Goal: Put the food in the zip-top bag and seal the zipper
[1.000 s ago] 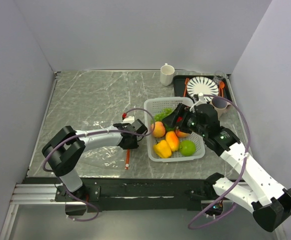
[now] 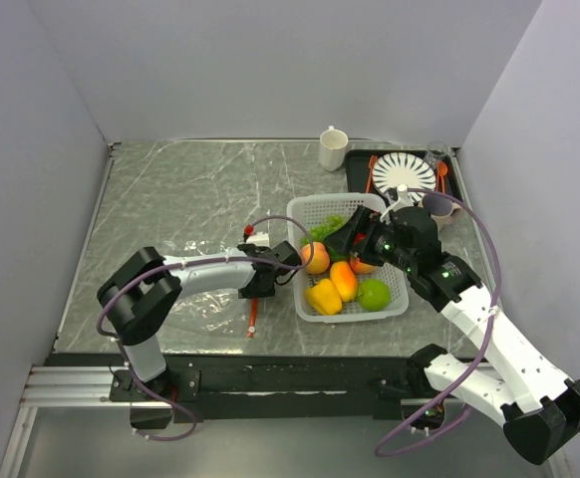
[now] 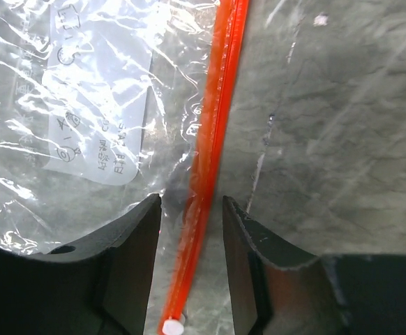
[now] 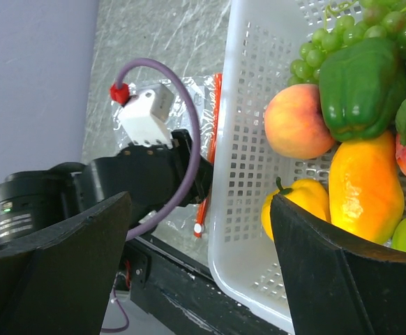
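Observation:
A clear zip top bag (image 3: 77,105) lies flat on the counter, its red zipper (image 3: 210,139) running lengthwise. My left gripper is open just over that zipper, with a fingertip either side of it. The white perforated basket (image 4: 222,209) holds a green pepper (image 4: 360,87), a yellow pepper (image 4: 304,199), peaches (image 4: 294,120), a mango (image 4: 363,188), grapes (image 4: 320,50), a red pepper and a green apple (image 2: 373,294). My right gripper (image 2: 353,231) stands open above the basket, nothing between its fingers.
Behind the basket sit a black tray (image 2: 358,174) with a striped plate and utensils, a white mug (image 2: 333,148) and a second cup (image 2: 439,205). The back left counter (image 2: 170,179) is clear. Walls border both sides.
My left arm's elbow has shifted slightly, while its gripper stays over the zipper. The right arm and the food have not visibly moved.

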